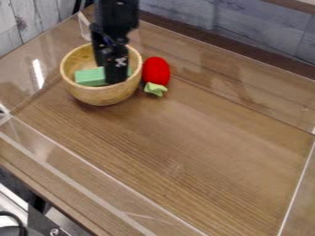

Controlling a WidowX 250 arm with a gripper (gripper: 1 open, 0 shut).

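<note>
My black gripper (109, 57) hangs over the wooden bowl (101, 92) at the upper left of the camera view, open. A green block (90, 77) lies in the bowl, just under the gripper. To the right of the bowl lie a red object (157, 70) and a small pale green piece (155, 89) below it.
The wooden table (197, 157) is clear across the right and front. A grey edge (264, 28) runs along the back right. A pale slatted surface and a dark cable show at the left edges.
</note>
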